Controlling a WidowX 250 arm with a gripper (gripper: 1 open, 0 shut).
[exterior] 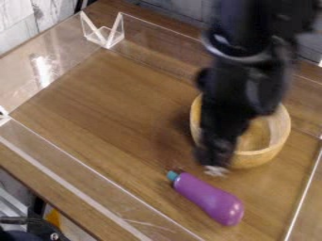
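Note:
My dark gripper (pixel 217 146) is blurred, hanging over the left part of a light wooden bowl (pixel 274 141) and hiding much of it; the fingers look open, though the blur hides detail. In front of the bowl a purple eggplant-like object (pixel 209 198) with a teal tip lies on the wooden table (pixel 94 113).
A clear plastic bracket (pixel 104 30) stands at the back left. The middle and left of the table are bare. Clear edging runs along the table's left side, with clutter beyond it at the lower left.

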